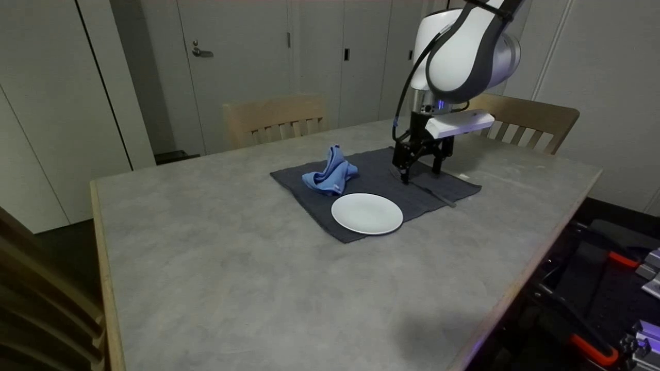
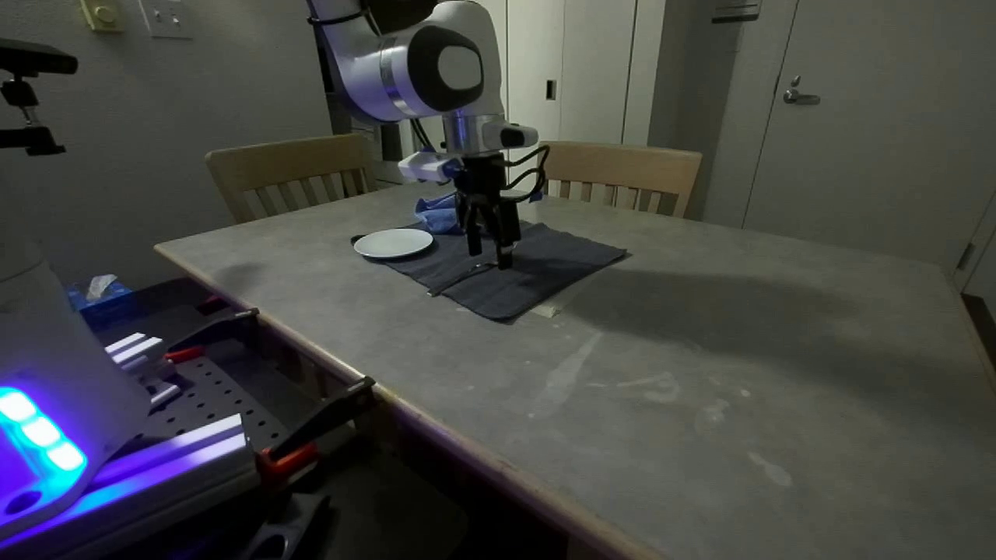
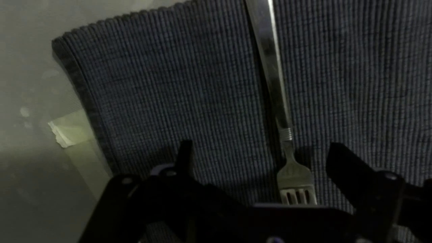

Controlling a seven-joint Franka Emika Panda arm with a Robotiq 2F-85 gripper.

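Observation:
A silver fork [image 3: 279,93] lies flat on the dark ribbed placemat [image 3: 190,85]; in the wrist view its tines point down toward my gripper. The fingers stand open, one finger on each side of the fork's head, nearer the right one, with nothing held. From exterior view 1, my gripper [image 1: 422,177] is low over the placemat, and the fork's handle [image 1: 438,197] runs toward the mat's near right edge. A white plate [image 1: 367,214] sits at the mat's near edge. Behind it is a crumpled blue cloth [image 1: 332,173].
The grey table [image 1: 235,266] is bare in front and to the left. Wooden chairs [image 1: 275,117] stand along the far side. A strip of pale tape [image 3: 73,129] is stuck at the mat's edge.

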